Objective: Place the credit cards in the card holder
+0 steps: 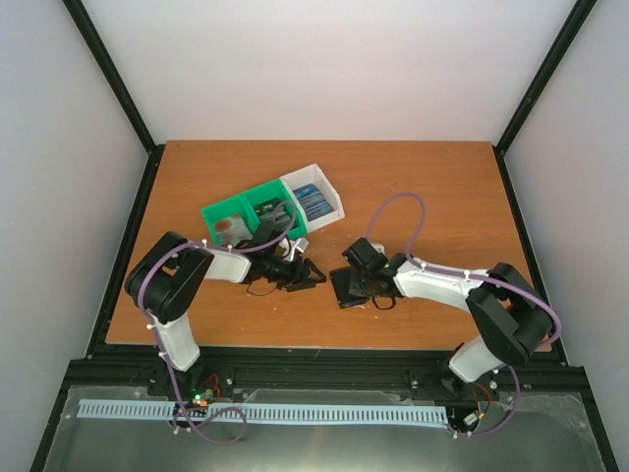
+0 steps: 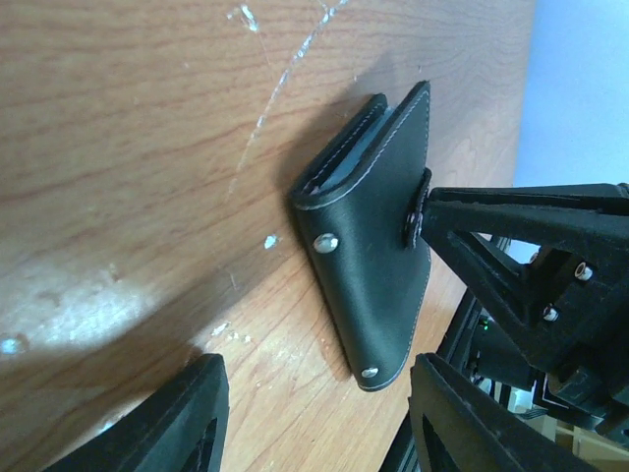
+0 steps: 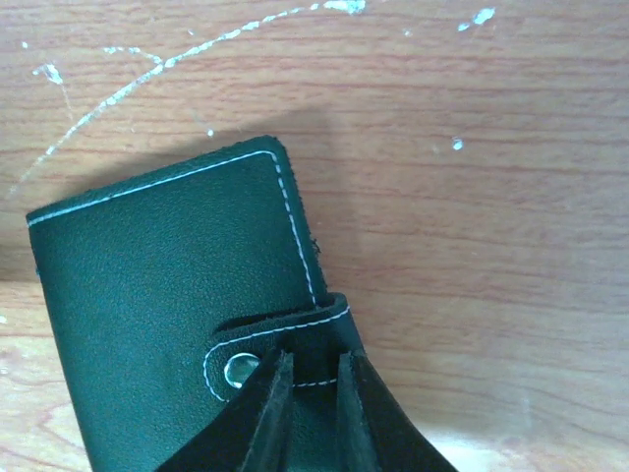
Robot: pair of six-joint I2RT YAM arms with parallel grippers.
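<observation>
A dark green leather card holder [image 3: 167, 275] lies on the table, its snap strap [image 3: 280, 339] folded over the right edge. In the left wrist view the card holder [image 2: 369, 226] has its top edge parted a little and its snap strap [image 2: 417, 211] on the side facing the right arm. Just at that strap is my right gripper, its fingertips narrowly apart with strap leather showing in the gap. My left gripper is open, short of the card holder, nothing between its fingers. Blue cards [image 1: 313, 201] lie in the white bin [image 1: 335, 208].
Joined to the white bin is a green divided bin [image 1: 218, 207] with other items, behind the left arm. The table's right rear part is bare. Both arms crowd the space round the card holder.
</observation>
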